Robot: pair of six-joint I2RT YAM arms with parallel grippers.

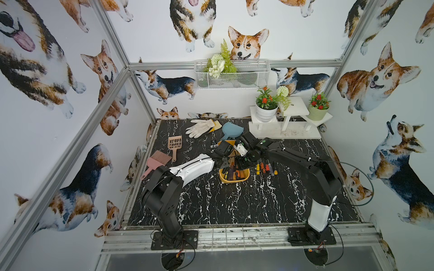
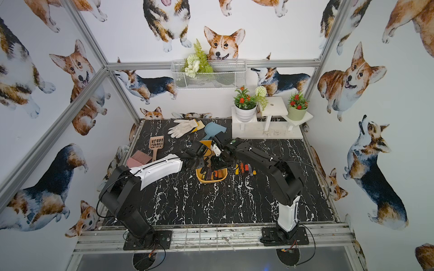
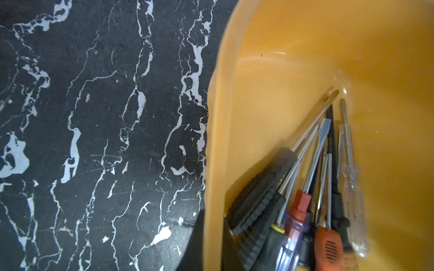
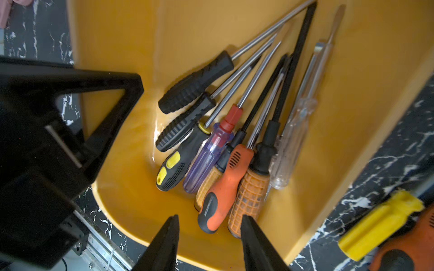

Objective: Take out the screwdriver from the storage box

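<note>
The yellow storage box (image 4: 122, 189) holds several screwdrivers, among them an orange-handled one (image 4: 223, 194), a clear-handled one (image 4: 289, 144) and black-handled ones (image 4: 194, 81). My right gripper is open over the box, its fingertips below the handles in the right wrist view, nothing clearly between them. My left gripper is at the box's left side, shut, with the box's rim between its fingers. In the left wrist view only a little of it shows, at the bottom edge by the box's rim (image 3: 214, 180).
Loose screwdrivers (image 1: 264, 168) lie right of the box. A blue dustpan (image 1: 232, 129), gloves (image 1: 201, 127), a slotted scoop (image 1: 174, 143) and a pink brush (image 1: 158, 160) lie behind and left. A white stand (image 1: 266, 131) with plants is at the back right. The front table is clear.
</note>
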